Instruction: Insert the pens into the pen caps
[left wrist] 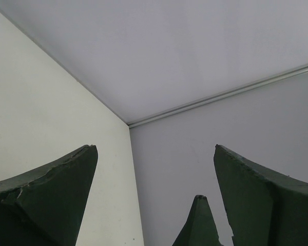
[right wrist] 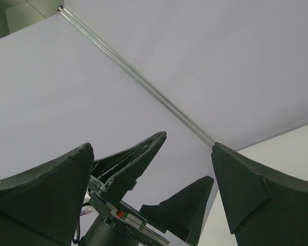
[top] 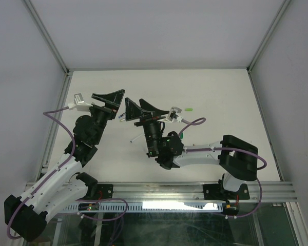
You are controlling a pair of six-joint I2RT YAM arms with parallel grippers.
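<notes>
Near the table's middle-left, in the top view, my left gripper (top: 119,104) and right gripper (top: 134,101) stand close together above the white surface. Both are open; between the left gripper's fingers (left wrist: 66,179) and the right's fingers (right wrist: 251,189) no pen or cap shows. A slim whitish pen-like piece (top: 137,138) lies left of the right wrist. One short green piece (top: 189,109) rests alone to the right; another green piece (top: 181,135) is partly hidden by the right arm. Something small and bluish-white (top: 122,117) shows below the fingertips. Which pieces are caps I cannot tell.
The white table (top: 220,92) is otherwise bare at the back and along the right. Grey walls enclose it. The left gripper's dark fingers (right wrist: 131,164) fill part of the right wrist view, so the arms have little space between them.
</notes>
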